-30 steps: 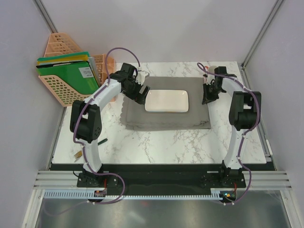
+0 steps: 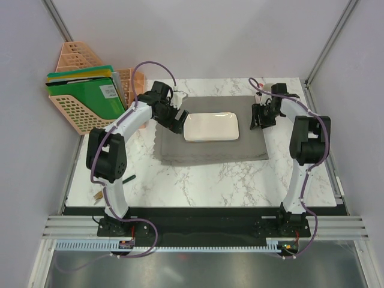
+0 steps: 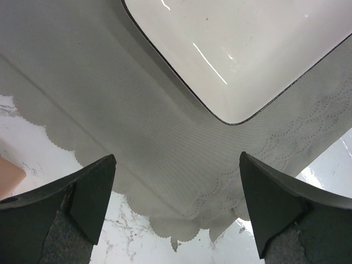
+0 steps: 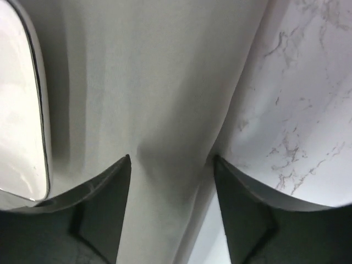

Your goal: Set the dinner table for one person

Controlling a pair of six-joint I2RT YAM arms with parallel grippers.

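A grey placemat [image 2: 201,152] lies spread on the white marbled table, with a white rectangular plate [image 2: 210,126] on its middle. My left gripper [image 2: 180,123] stands open at the plate's left side. In the left wrist view its fingers are wide apart above the scalloped mat edge [image 3: 137,132], with nothing held, and the plate's corner [image 3: 231,104] lies beyond. Over the mat's right edge is my right gripper [image 2: 260,124]. The right wrist view shows its fingers [image 4: 113,192] apart, a raised fold of the mat [image 4: 176,165] running between them, not gripped.
An orange basket [image 2: 84,114] holding green folders [image 2: 90,95] stands at the back left. A green-handled utensil [image 2: 129,179] lies at the front left, partly hidden by the left arm. The table's front middle is clear.
The right gripper's fingers have spread from closed to apart. The placemat and plate have shifted slightly right and toward the back. The left arm has barely moved.
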